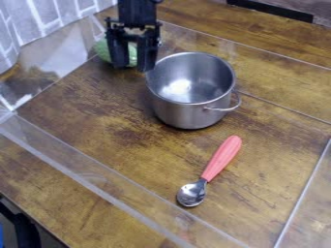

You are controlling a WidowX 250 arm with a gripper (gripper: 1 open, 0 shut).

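My black gripper [130, 50] hangs at the top centre of the camera view, over a green object [105, 49] that is partly hidden behind it, just left of and behind a steel pot [192, 97]. Whether its fingers are open or shut is hard to tell. A spoon with a pink handle [219, 158] and steel bowl lies on the wooden table in front of the pot.
The wooden table [91, 126] is clear at the left and right. Clear plastic edges run along the lower left, the right and the back. A dark blue object sits at the bottom left corner.
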